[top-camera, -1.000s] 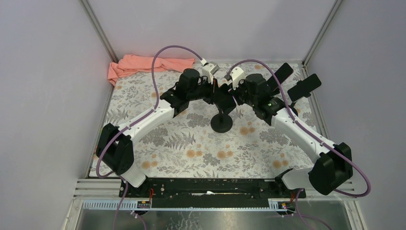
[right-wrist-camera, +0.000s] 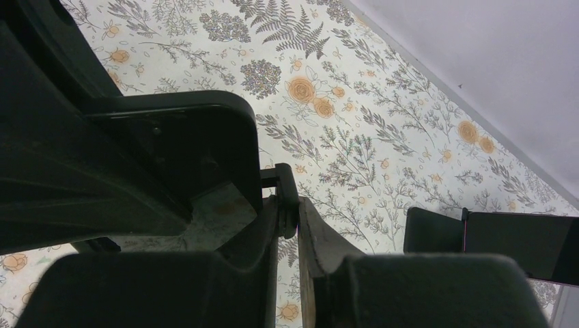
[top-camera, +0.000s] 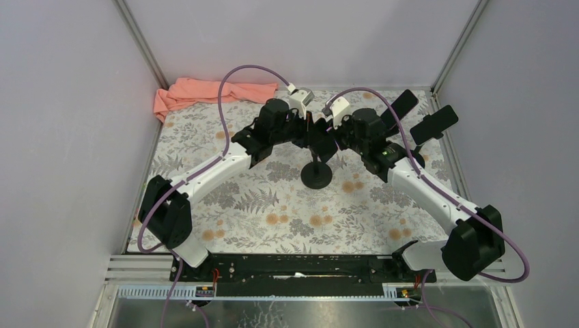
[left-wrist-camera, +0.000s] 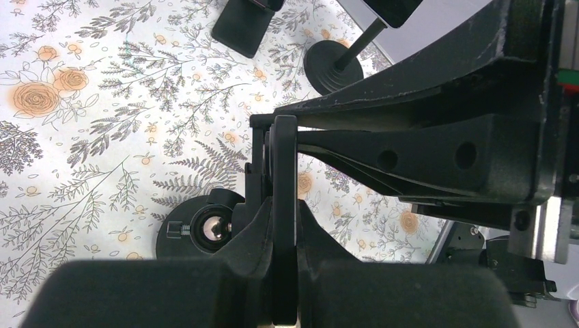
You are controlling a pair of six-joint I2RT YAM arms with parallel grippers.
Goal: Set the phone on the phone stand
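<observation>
A black phone stand (top-camera: 316,175) with a round base stands mid-table, its top between the two grippers. My left gripper (top-camera: 304,133) is shut on a thin dark upright slab (left-wrist-camera: 285,219), seen edge-on in the left wrist view; whether it is the phone or part of the stand is hard to tell. My right gripper (top-camera: 335,137) is close beside it from the right. In the right wrist view its fingertips meet at a dark narrow end piece; how far apart they are is unclear.
Two more stands with dark panels (top-camera: 434,123) (top-camera: 399,111) stand at the right. A salmon cloth (top-camera: 191,96) lies along the back left. The table's left and front areas are clear.
Both arms have barely moved; the grippers and the dark piece between them shifted very slightly in the top view.
</observation>
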